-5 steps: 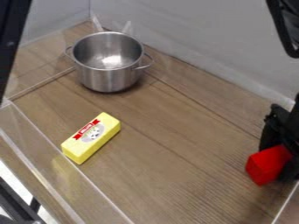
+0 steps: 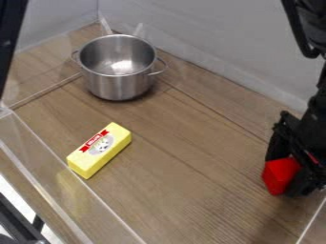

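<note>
A red object (image 2: 279, 177) lies at the right edge of the wooden floor, partly hidden by my black gripper (image 2: 295, 152), which is down around it from above. The fingers are dark and overlap one another, so I cannot tell whether they are closed on it.
A steel pot (image 2: 118, 84) with two handles stands at the back left, near the corner. A yellow box (image 2: 95, 154) with a red-and-white label lies at the front left. The middle of the wooden floor (image 2: 178, 162) is clear, with a pale wall behind.
My gripper has shifted a little leftward and up over the red object, covering more of it. The red object appears slightly shifted and turned. The pot and yellow box have not moved.
</note>
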